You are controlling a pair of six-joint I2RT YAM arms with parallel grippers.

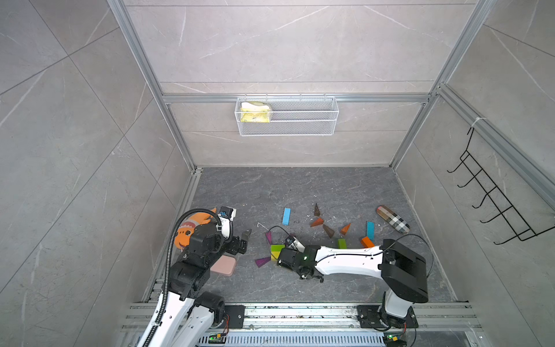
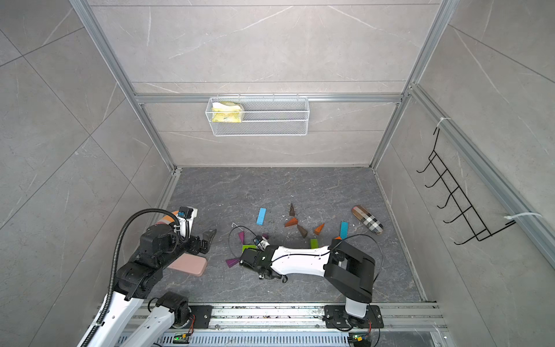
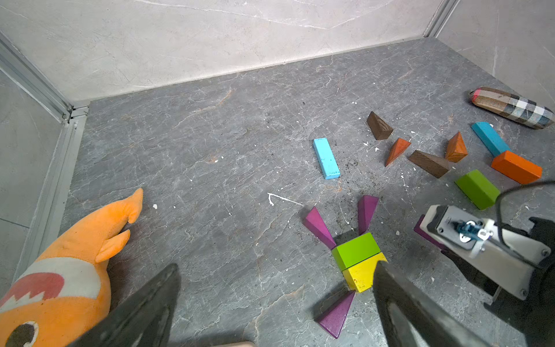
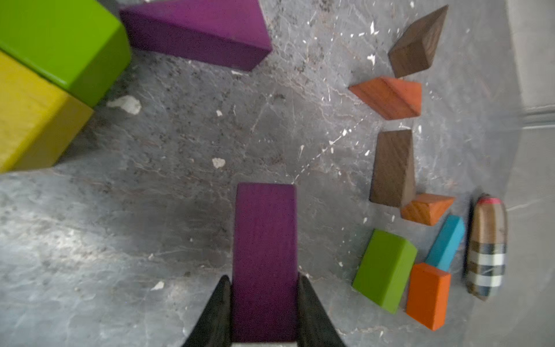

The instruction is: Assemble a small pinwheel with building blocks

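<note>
In the right wrist view my right gripper has its fingertips either side of a purple block (image 4: 264,231); whether it grips it I cannot tell. A green block (image 3: 355,249) and yellow block (image 3: 361,271) sit together, with purple triangles (image 3: 318,225) around them. Brown triangles (image 3: 427,163) and orange triangles (image 3: 397,150) lie farther right. My left gripper hangs open at the left with nothing between its blurred fingers.
An orange plush fish (image 3: 63,271) and pink pad (image 2: 188,264) are at the left. Spare green (image 4: 384,269), orange (image 4: 427,295) and cyan (image 3: 326,157) blocks and a plaid object (image 3: 511,107) lie around. The back of the floor is clear.
</note>
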